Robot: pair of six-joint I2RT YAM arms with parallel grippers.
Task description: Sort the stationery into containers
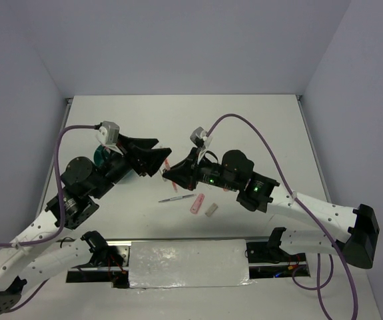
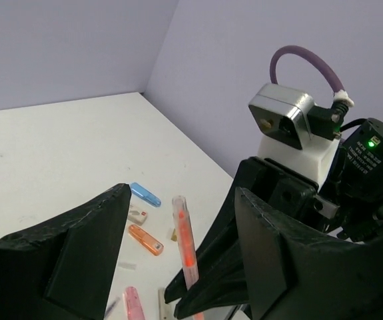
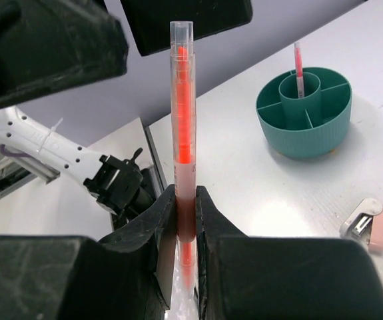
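Note:
An orange-red pen with a clear cap (image 3: 185, 120) stands upright in the right wrist view, with my right gripper shut on its lower part. In the left wrist view the same pen (image 2: 186, 243) shows between the spread fingers of my left gripper, touching neither. From above, the left gripper (image 1: 160, 150) is close beside the right gripper (image 1: 164, 175). The round teal organizer (image 3: 304, 141) has a central cup and several compartments; a pink-red pen (image 3: 299, 70) stands in the cup. In the top view the left arm partly covers this organizer (image 1: 98, 157).
On the table lie a slim pen (image 1: 176, 198), a pink item (image 1: 197, 203) and a beige block (image 1: 211, 209). Blue (image 2: 144, 194) and orange (image 2: 146, 240) pieces lie farther off. A metal-and-pink item (image 3: 378, 230) is near the organizer. The table's back stretch is clear.

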